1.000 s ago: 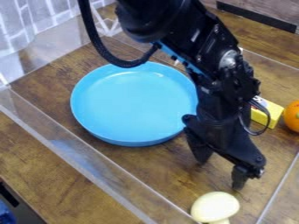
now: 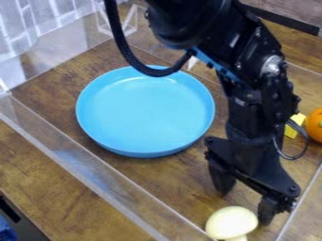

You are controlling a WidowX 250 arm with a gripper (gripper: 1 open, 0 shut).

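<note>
My black gripper (image 2: pixel 247 188) hangs low over the wooden table (image 2: pixel 88 188), right of centre, its two dark fingers standing apart with nothing visible between them. Just in front of the fingers, at the bottom edge, lies a cream mushroom-like object (image 2: pixel 232 222). Left of the gripper sits a blue plate (image 2: pixel 141 108). An orange round object (image 2: pixel 313 124) is at the right edge, with a yellow object (image 2: pixel 293 143) beside it, partly hidden by the arm.
The table is clear to the lower left of the plate. A transparent wall or edge runs along the left side, and the arm covers much of the upper middle and right.
My gripper has moved slightly toward the front, closer to the cream object, and the arm now covers more of the yellow object. The objects look unmoved.
</note>
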